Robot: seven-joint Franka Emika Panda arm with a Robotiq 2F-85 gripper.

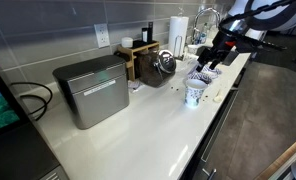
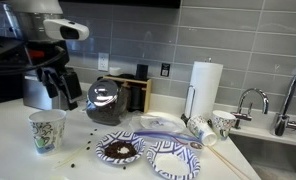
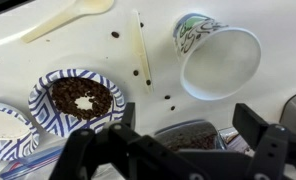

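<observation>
My gripper (image 2: 70,97) stands open above the counter, nothing between its fingers. In exterior view 2 it hangs just over a white patterned cup (image 2: 47,131), which stands upright. From the wrist, the cup (image 3: 219,62) lies ahead and to the right, its mouth open toward the camera and its inside looking empty. A blue-rimmed plate (image 3: 53,115) at the left bears a pile of dark brown bits (image 3: 76,98). A second patterned plate (image 3: 10,110) is partly cut off at the left edge. A pale spoon (image 3: 68,20) lies at the top left.
A thin pale stick (image 3: 140,48) and scattered dark bits lie between plate and cup. Behind stand a round-lidded glass jar of dark beans (image 2: 107,100), a paper towel roll (image 2: 203,90) and two more cups, one tipped (image 2: 201,130). The counter before the silver box (image 1: 92,90) is clear.
</observation>
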